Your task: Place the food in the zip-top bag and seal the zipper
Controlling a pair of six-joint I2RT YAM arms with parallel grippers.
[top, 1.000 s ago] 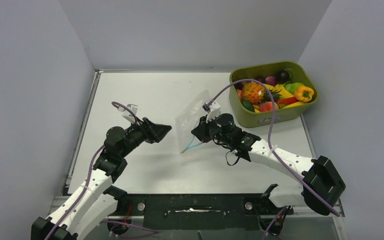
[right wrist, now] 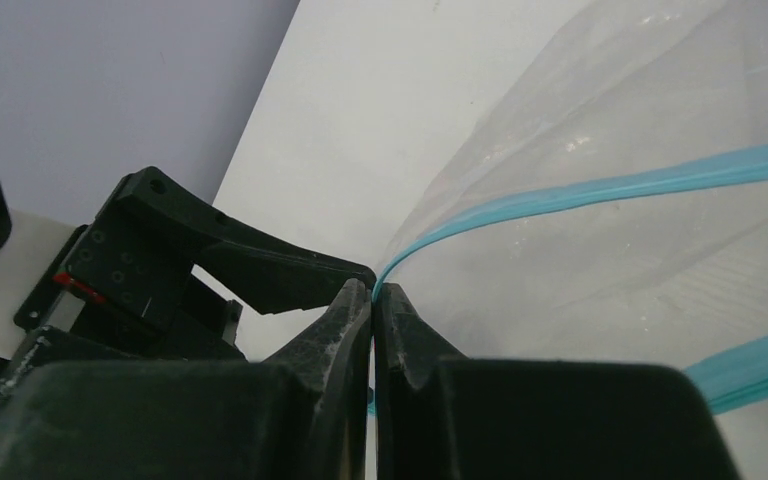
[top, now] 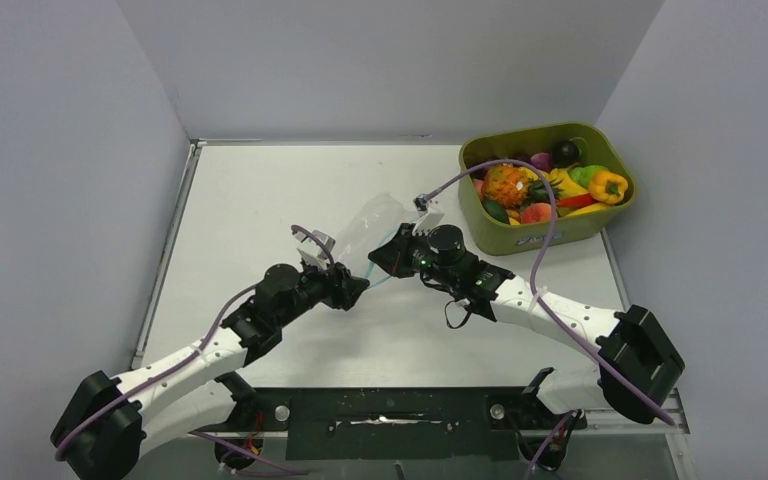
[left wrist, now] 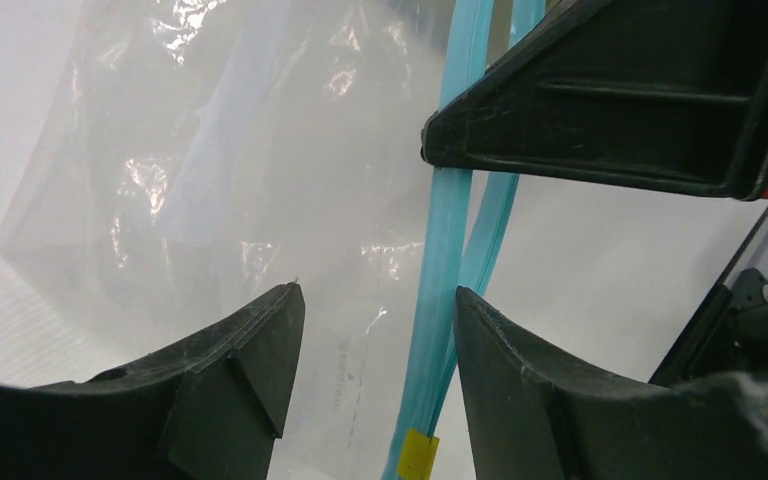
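Observation:
The clear zip top bag stretches up from the table between my grippers, with no food showing in it. My right gripper is shut on its blue zipper edge; the strip runs between the fingertips in the right wrist view. My left gripper stands open close by. In the left wrist view the blue strip passes beside its right finger, and a yellow zipper slider hangs low between the fingers. The food lies in the green bin.
That bin, full of fruit and vegetables, takes up the back right of the white table. The table's left side and front middle are clear. My two grippers are very near each other.
My left gripper has moved right and toward the front, reaching the bag's blue strip. The right gripper has shifted slightly left with the bag edge.

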